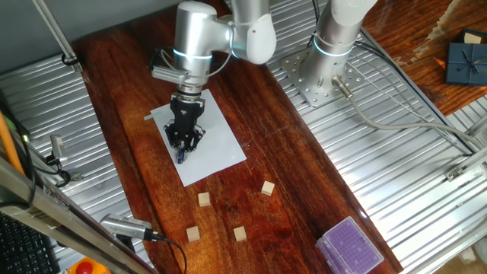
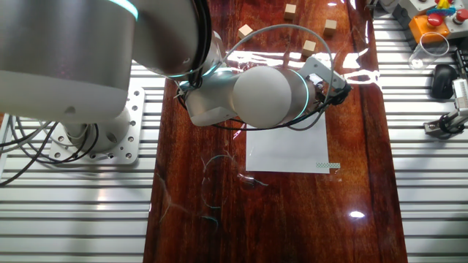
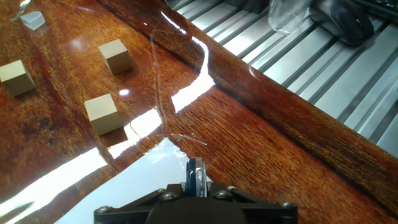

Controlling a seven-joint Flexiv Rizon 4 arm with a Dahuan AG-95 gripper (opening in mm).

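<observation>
My gripper (image 1: 184, 144) is over the white paper sheet (image 1: 218, 144), near its left edge in exterior view 1. It is shut on a dark blue pen-like object (image 1: 180, 158), which points down toward the sheet. In the wrist view the blue object (image 3: 196, 177) stands upright between the fingers, with a pale shine along it. Whether its tip touches the paper is hidden. One corner of the paper (image 3: 163, 160) shows just beyond it. From exterior view 2 the arm covers part of the sheet (image 2: 289, 152) and most of the gripper.
Several wooden cubes (image 1: 204, 199) lie beyond the sheet. A purple-topped box (image 1: 351, 247) stands at the table's lower right. A small camera (image 1: 125, 226) sits by the left edge. Bare wood surrounds the paper.
</observation>
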